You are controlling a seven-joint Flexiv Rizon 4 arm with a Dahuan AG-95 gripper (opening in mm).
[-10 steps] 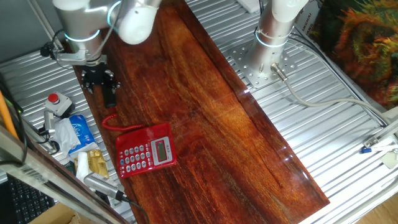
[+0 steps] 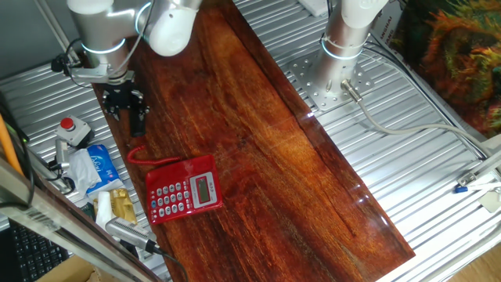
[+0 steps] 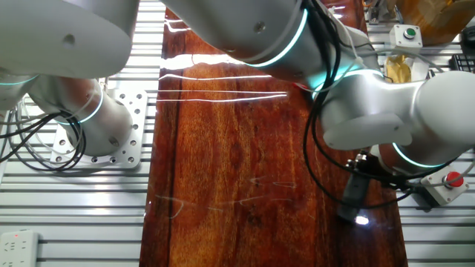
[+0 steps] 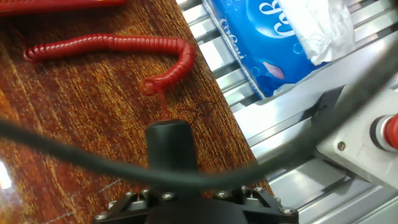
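Note:
A red desk telephone [image 2: 184, 189] with a keypad and small display lies near the left edge of the wooden table. Its coiled red cord [image 4: 112, 43] curls away from it toward my gripper. My gripper [image 2: 138, 131] points at the tabletop beyond the phone; its fingers appear as a single dark shape, with no gap showing. In the wrist view, a thin straight red piece runs from the cord's end to the tip of this dark shape [image 4: 171, 143]. I cannot tell whether anything is pinched there. A black cable blurs across that view.
Beside the table lie a blue tissue pack [image 4: 264, 43] and a box with a red button [image 2: 73, 131]. My arm's base [image 2: 333, 78] stands beyond the opposite edge. The polished tabletop [image 2: 258, 164] is bare through its middle.

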